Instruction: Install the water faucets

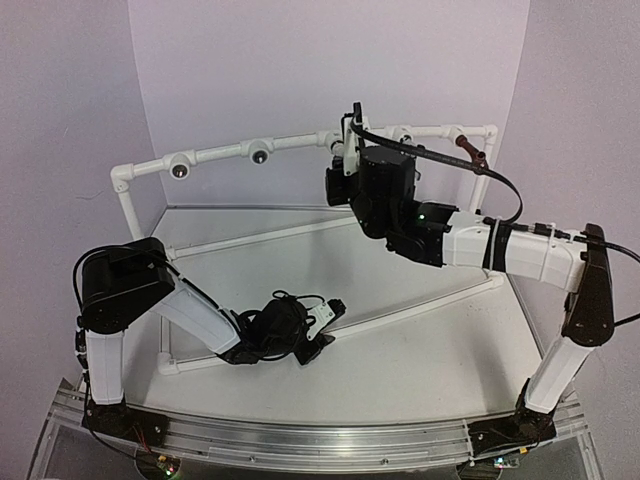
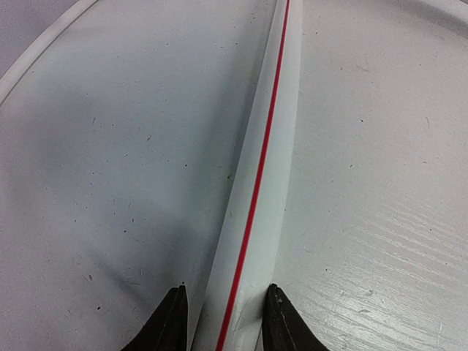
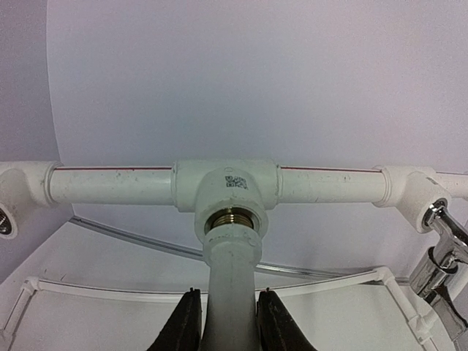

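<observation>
In the right wrist view a white faucet stands between the fingers of my right gripper, which is shut on its body. The faucet's end meets the socket of a white tee, with a ring of brass thread showing between them. A chrome faucet hangs from the tee to the right. A brown faucet sits at the rail's right end. Low down, my left gripper is shut around a white frame pipe with a red stripe.
The upper rail carries two sockets with no faucet on the left, one at the far left and another beside it. The white floor panel is clear. The right arm's black cable loops across the chrome faucet.
</observation>
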